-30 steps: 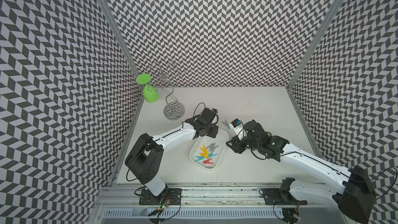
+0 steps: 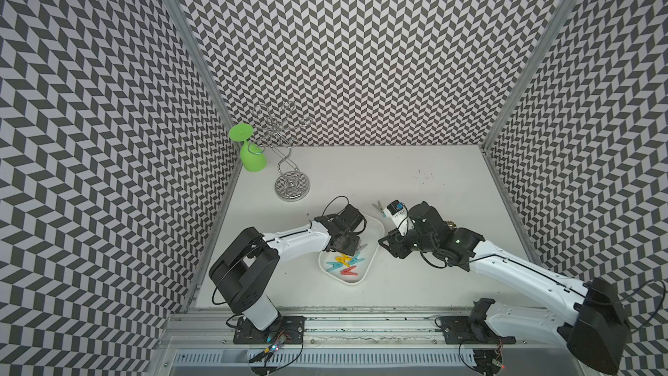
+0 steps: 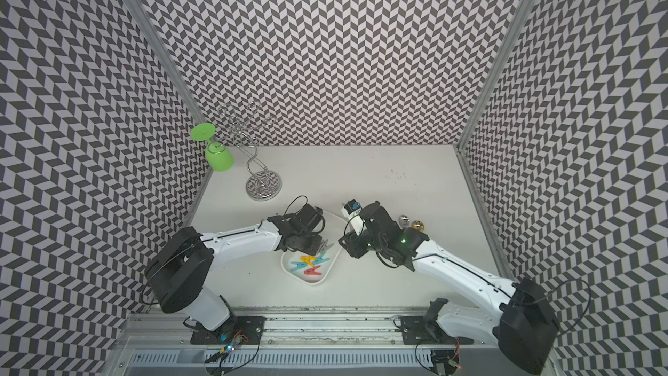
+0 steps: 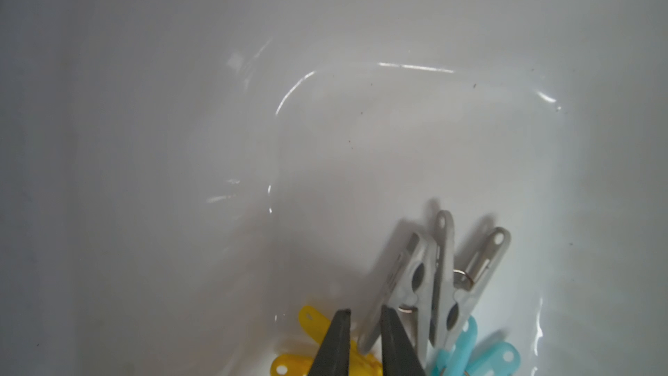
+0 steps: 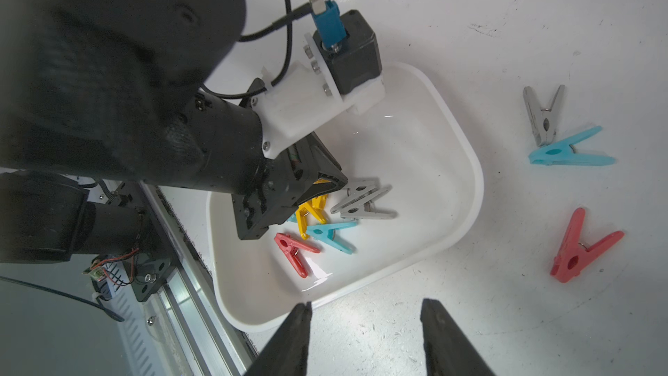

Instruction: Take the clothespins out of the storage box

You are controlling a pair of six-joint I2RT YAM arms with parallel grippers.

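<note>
The white storage box (image 5: 417, 250) holds grey clothespins (image 4: 480, 264), yellow ones (image 4: 313, 320), cyan ones (image 4: 501, 358) and a red one (image 5: 295, 256). My left gripper is down inside the box over the grey and yellow pins, its fingertips a short way apart; whether it grips anything is unclear. My right gripper stands open beside the box, nothing between its fingers. On the table right of the box lie a grey clothespin (image 5: 542, 115), a cyan one (image 5: 570, 153) and a red one (image 5: 577, 250).
A chrome rack (image 2: 292, 186) and a green object (image 2: 253, 160) stand at the back left. Silver and gold small items (image 3: 417, 225) sit behind my right arm. The back right of the table is mostly clear.
My left gripper has moved toward the front and down over the clothespins in the box. The right arm has barely moved.
</note>
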